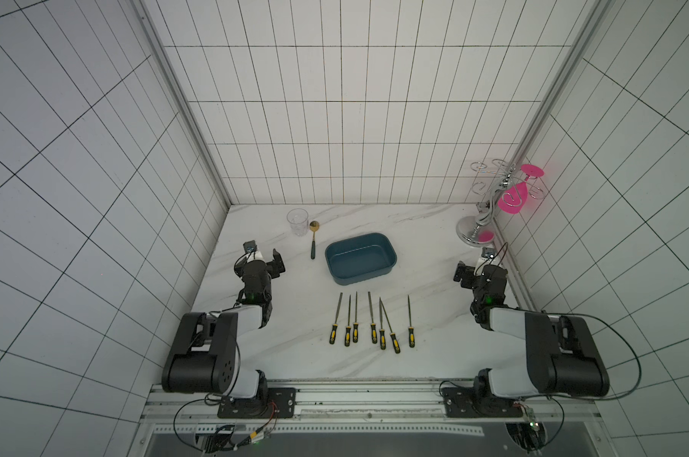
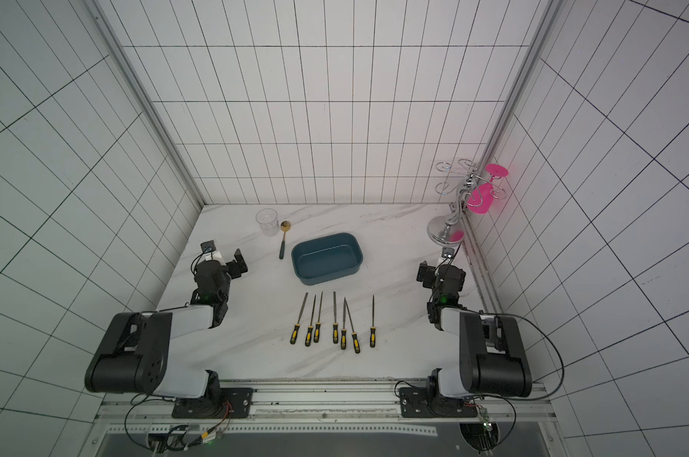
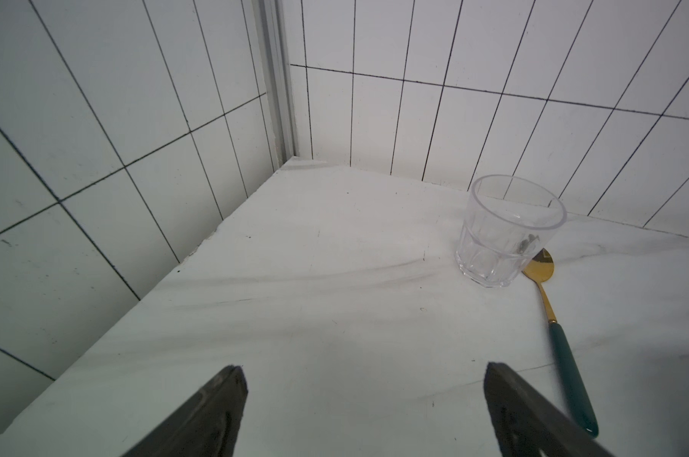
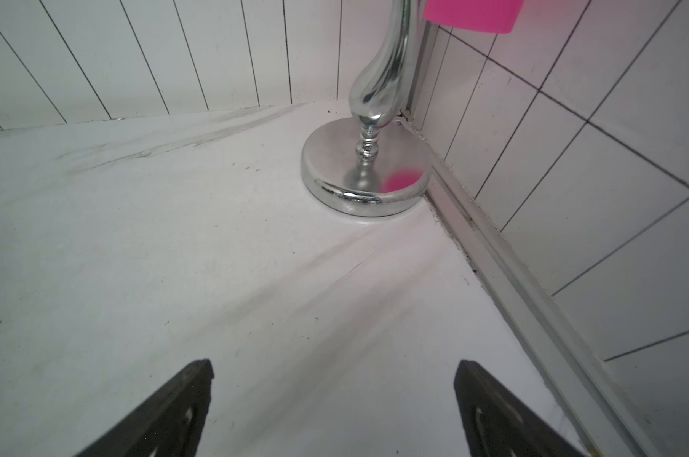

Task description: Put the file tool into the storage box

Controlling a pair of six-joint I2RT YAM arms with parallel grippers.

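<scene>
Several files with black-and-yellow handles lie apart from the box on the front middle of the table; the leftmost file (image 1: 333,333) and the rightmost file (image 1: 411,336) bound the row. Two files right of centre lie with their tips close together. Behind them stands the dark teal storage box (image 1: 361,259), its visible floor empty. My left gripper is open over bare table, left of the box, with nothing between its fingers. Right of the box, my right gripper is likewise open and empty.
A clear glass (image 3: 504,236) and a gold spoon with a green handle (image 3: 573,377) are at the back left. At the back right stands a chrome rack (image 1: 477,230) carrying a pink goblet (image 1: 514,198). Table on both sides of the files is clear.
</scene>
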